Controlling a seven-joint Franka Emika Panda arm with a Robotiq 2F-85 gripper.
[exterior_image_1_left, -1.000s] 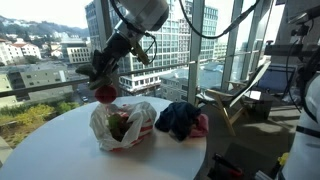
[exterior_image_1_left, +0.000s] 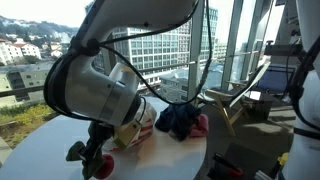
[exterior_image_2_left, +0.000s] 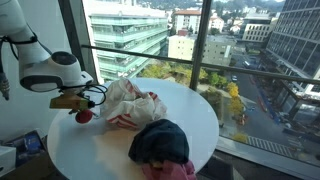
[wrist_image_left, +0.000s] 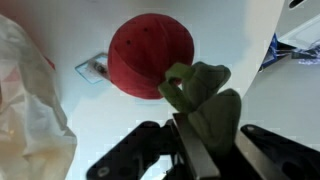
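Note:
A round red object with green leaves (wrist_image_left: 215, 115) hangs by its leafy top from my gripper, which is shut on the green part. In the wrist view its red body (wrist_image_left: 150, 55) lies over the white table. In exterior view 2 the red object (exterior_image_2_left: 84, 116) is low at the table's left side; whether it touches the surface I cannot tell. Exterior view 1 shows the red body (exterior_image_1_left: 104, 168) below the gripper (exterior_image_1_left: 92, 143). A white plastic bag with red marks (exterior_image_2_left: 136, 104) stands beside it, partly hidden by the arm in exterior view 1.
Dark cloth (exterior_image_2_left: 158, 142) and pink cloth (exterior_image_2_left: 168, 171) are heaped on the table. Near the red object the wrist view shows a small card-like item (wrist_image_left: 93, 68). Bare white tabletop (exterior_image_2_left: 85, 150) lies in front of the red object. Tall windows stand behind.
From above the bag, the arm has carried the red object away to the side and down towards the table. It now hangs much lower, near the tabletop.

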